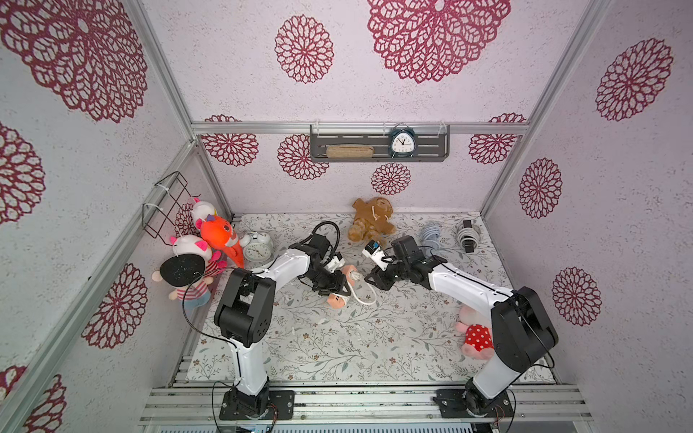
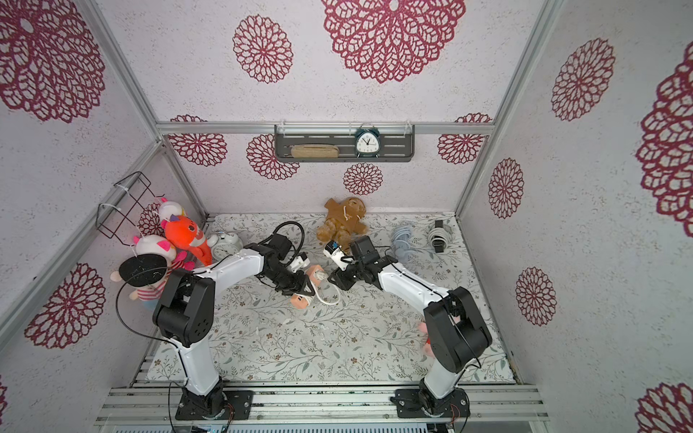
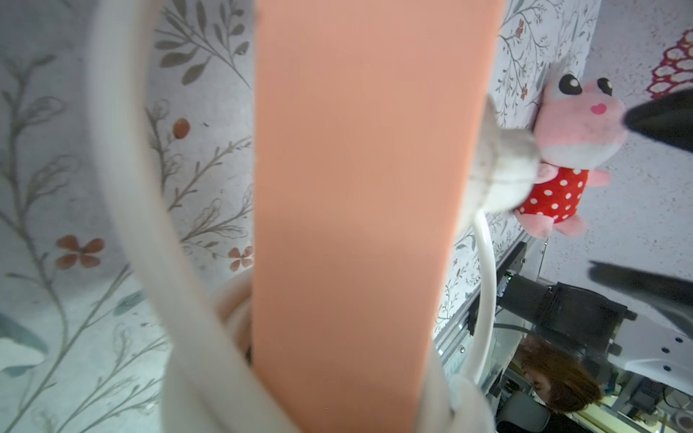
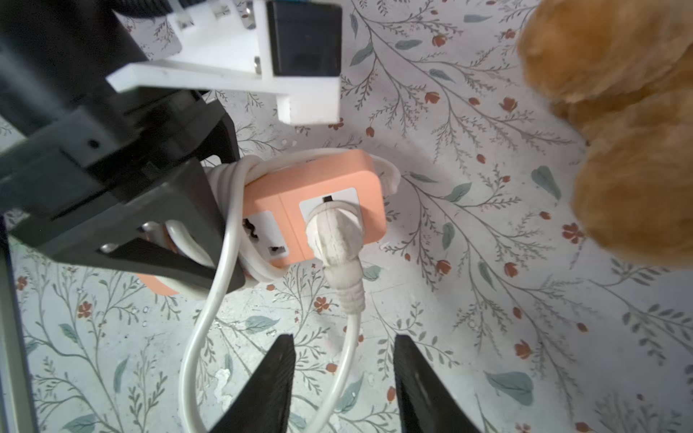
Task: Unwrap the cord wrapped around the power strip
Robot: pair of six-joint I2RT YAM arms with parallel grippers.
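Observation:
The salmon power strip (image 4: pixel 317 173) has white cord (image 4: pixel 234 216) wound around it and a white plug (image 4: pixel 334 231) in a socket, its lead hanging in a loop. My left gripper (image 1: pixel 337 285) is shut on the strip, whose side fills the left wrist view (image 3: pixel 361 202); its fingertips are mostly hidden. My right gripper is open, just beside the plug's lead, with nothing between its fingers.
A brown teddy (image 1: pixel 371 216) sits behind the strip. Coiled cords (image 1: pixel 467 234), a pink plush (image 1: pixel 476 337), a white clock (image 1: pixel 257 247) and several toys at the left surround it. The front middle of the table is clear.

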